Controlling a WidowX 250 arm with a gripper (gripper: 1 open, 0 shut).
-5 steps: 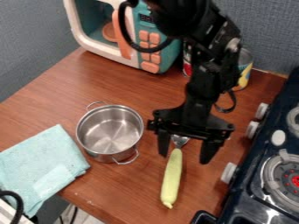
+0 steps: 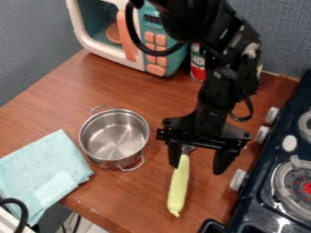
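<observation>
My black gripper [image 2: 197,157] is low over the wooden table, open, its two fingers apart above the top end of a pale yellow corn cob [image 2: 179,189] and a metal piece partly hidden behind the gripper. A steel pot [image 2: 112,136] with two handles stands to the left of the gripper.
A light blue cloth [image 2: 36,171] lies at the lower left. A toy stove [image 2: 289,182] fills the right edge. A toy microwave [image 2: 104,32] and cans, largely hidden by my arm, stand at the back. The table's left part behind the pot is clear.
My arm and gripper have shifted slightly to the right, covering more of the yellow-labelled can at the back. The corn and pot look unmoved.
</observation>
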